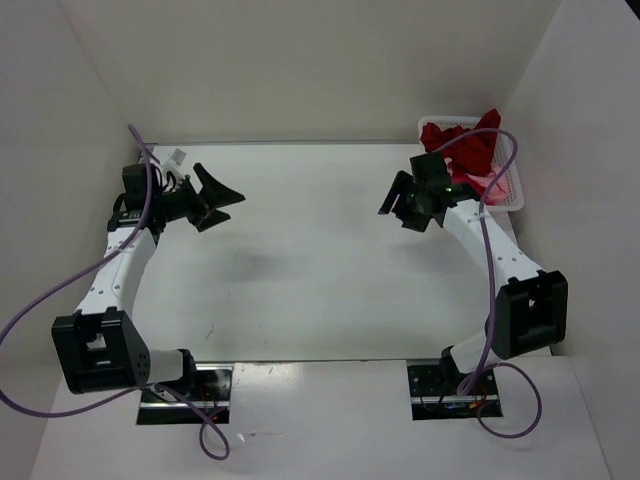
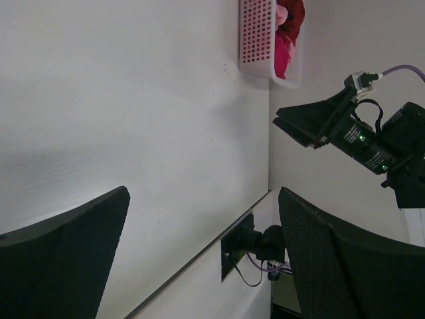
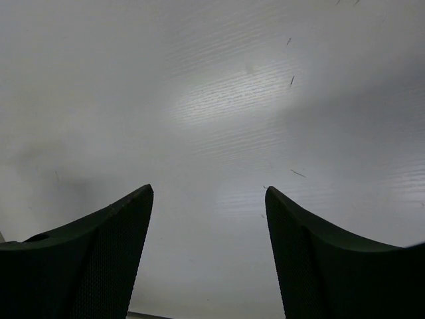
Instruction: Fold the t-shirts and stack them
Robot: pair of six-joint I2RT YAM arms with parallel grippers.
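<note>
Dark red and pink cloth, the t shirts, lies crumpled in a white basket at the back right corner of the table. The same cloth shows at the top of the left wrist view; how many shirts there are I cannot tell. My left gripper hangs over the left side of the table, open and empty. My right gripper is in front and to the left of the basket, also open, with only bare table between its fingers in the right wrist view.
The white table is bare between the two arms. A wall rises close behind the basket's right side. Purple cables loop along both arms, and the table's front edge runs between the arm bases.
</note>
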